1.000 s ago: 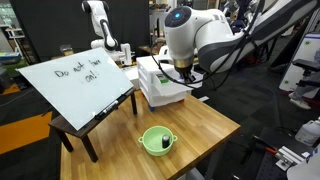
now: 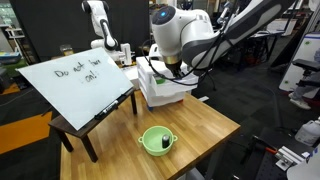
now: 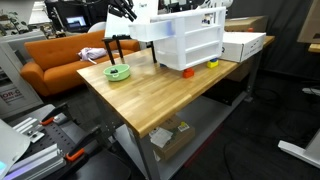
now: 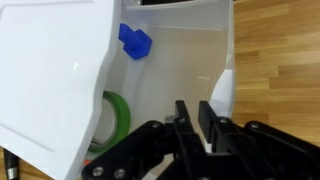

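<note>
An open white drawer point(image 4: 175, 65) fills much of the wrist view, with bare table beyond its right wall. Inside lie a blue object point(image 4: 135, 41) and a green ring point(image 4: 116, 118), the latter partly hidden by the white top panel point(image 4: 50, 70). My dark gripper is over the drawer near its right wall. Its fingertips show a small gap; whether they grip anything is unclear. From the side, the white drawer unit point(image 2: 165, 92) stands on the table under my arm point(image 2: 178, 38). The fingertips are too small to read there.
On the wooden table point(image 2: 120, 140), a green bowl point(image 2: 158, 142) holds a dark item. A large white board point(image 2: 80, 85) leans on a stand at the left. In the second exterior view, a white box point(image 3: 242, 45) stands behind the drawer unit. The front of the table is mostly clear.
My arm's upper part has shifted left in exterior view 1 over the last second. The bowl and board have stayed put; any drawer movement is hard to make out.
</note>
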